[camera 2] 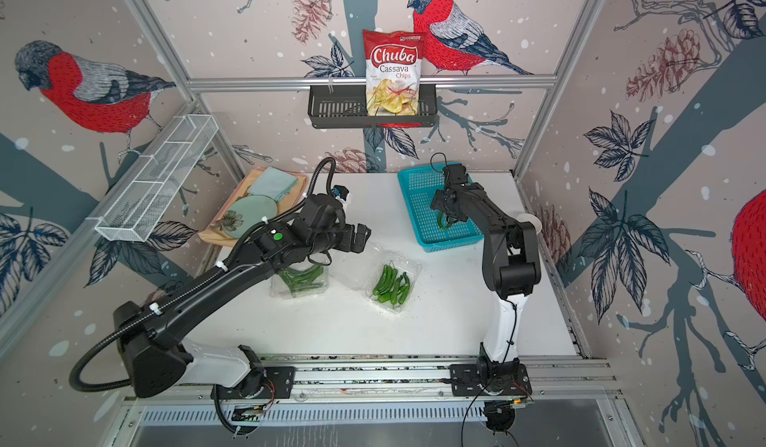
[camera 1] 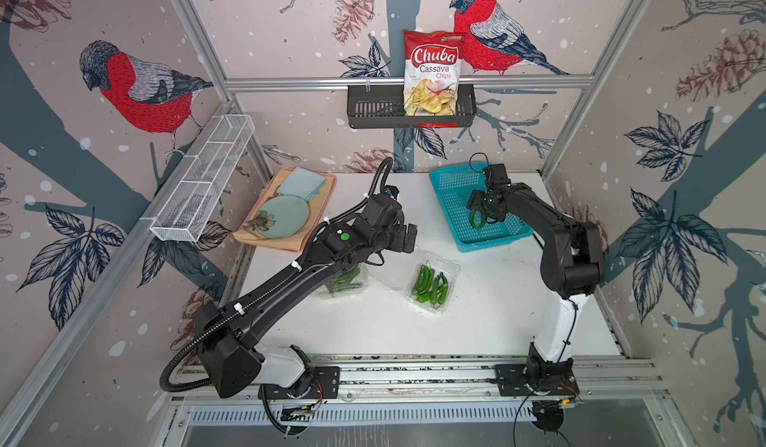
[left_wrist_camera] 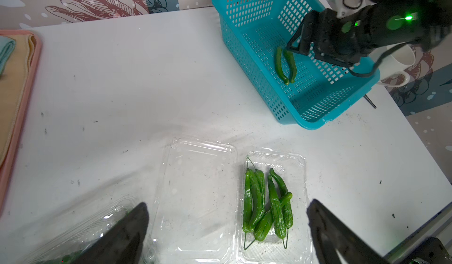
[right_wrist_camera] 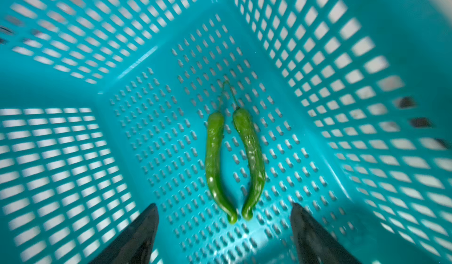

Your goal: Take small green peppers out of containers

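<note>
Two green peppers [right_wrist_camera: 214, 155] lie side by side on the floor of the turquoise basket [right_wrist_camera: 155, 118] in the right wrist view. Above them my right gripper is open, its fingers apart on either side and nothing between them. A clear container [left_wrist_camera: 296, 169] holds several green peppers [left_wrist_camera: 256, 198], with its empty lid [left_wrist_camera: 197, 193] folded out to the left. My left gripper stands open over that container and lid. Another clear container [camera 1: 344, 287] with green peppers sits partly hidden beneath my left arm.
A peach tray [camera 1: 239, 235] with a plate and a cloth stands at the back left. To the basket's right is a white mug [left_wrist_camera: 397, 63]. The table's front right and back middle are clear.
</note>
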